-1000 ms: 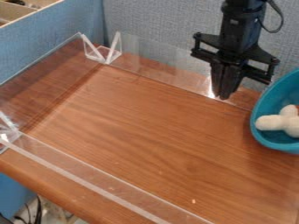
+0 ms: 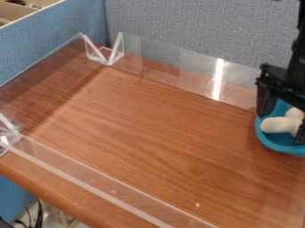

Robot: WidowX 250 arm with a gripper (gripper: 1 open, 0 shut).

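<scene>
A blue bowl (image 2: 273,140) sits at the right edge of the wooden table (image 2: 143,134), holding a pale, rounded soft-looking object (image 2: 281,124). My black gripper (image 2: 283,107) is lowered over the bowl at the right edge, partly out of frame, its fingers apart just above or beside the pale object. Whether it touches the object is hard to tell.
Clear plastic barriers (image 2: 217,78) line the table's back and near-left sides, with white corner brackets (image 2: 105,52). A grey padded wall stands behind, a blue wall to the left. The middle of the table is bare.
My gripper has moved from above the back of the table rightward and down into the bowl area. The bowl and its contents look unmoved.
</scene>
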